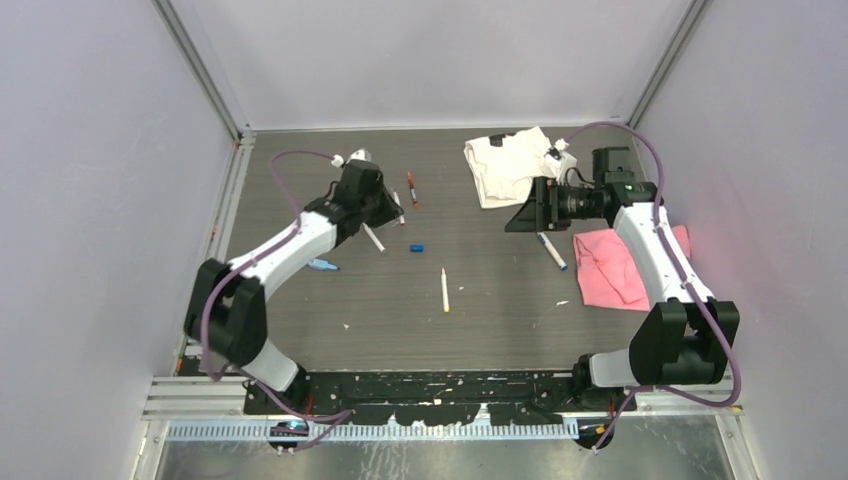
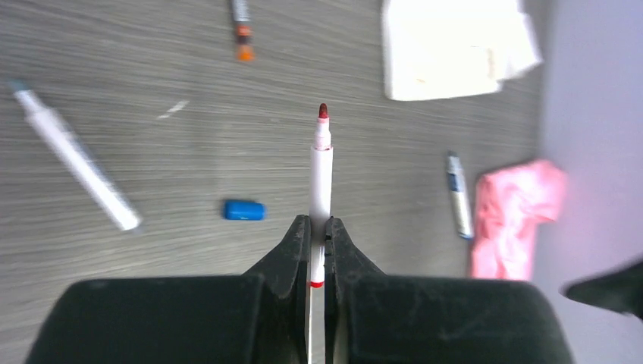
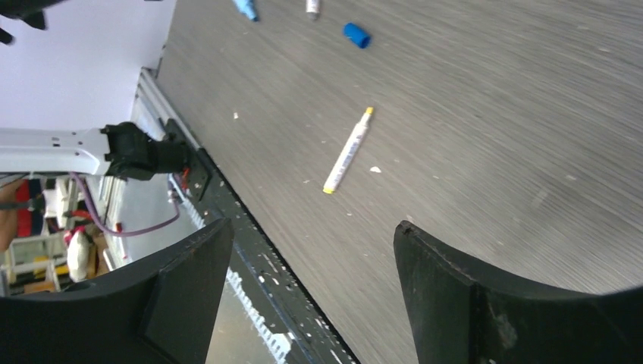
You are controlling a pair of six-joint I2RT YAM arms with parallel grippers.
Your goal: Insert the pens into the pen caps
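Observation:
My left gripper is shut on an uncapped red pen (image 2: pixel 321 178), held tip-forward above the table. My right gripper stands open and empty over the right side. A blue cap (image 1: pixel 417 248) lies mid-table. A yellow-ended pen (image 1: pixel 445 289) lies nearer the front, a blue pen (image 1: pixel 553 251) at right, a red-ended pen (image 1: pixel 412 189) at the back. A white pen (image 2: pixel 79 163) and a light blue object (image 1: pixel 322 264) lie on the left.
A white cloth (image 1: pixel 500 170) lies at the back right and a pink cloth (image 1: pixel 610 275) at the right edge. Walls bound the grey table (image 1: pixel 500 320). The middle is mostly free.

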